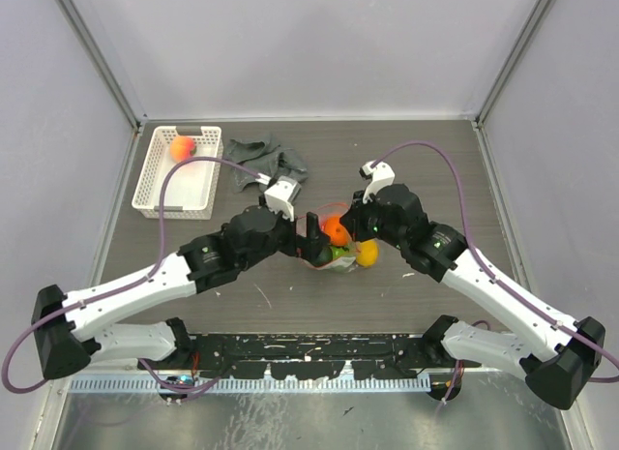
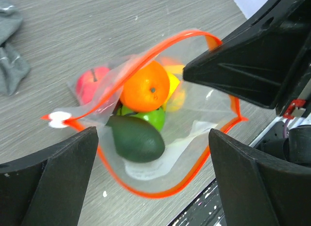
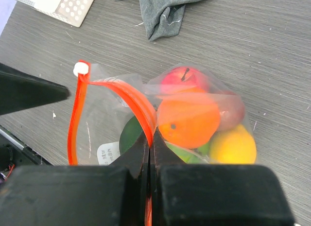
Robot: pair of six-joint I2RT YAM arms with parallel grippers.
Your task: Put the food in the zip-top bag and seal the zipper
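Note:
The zip bag with orange rim holds an orange, a red fruit, a green fruit, a dark green one and a yellow fruit. My right gripper is shut on the orange zipper edge of the bag. My left gripper stands open at the bag's left, fingers apart, the white slider and orange rim near them, nothing gripped.
A white basket with a red-orange fruit stands back left. A grey cloth lies behind the bag. The table's right part is clear.

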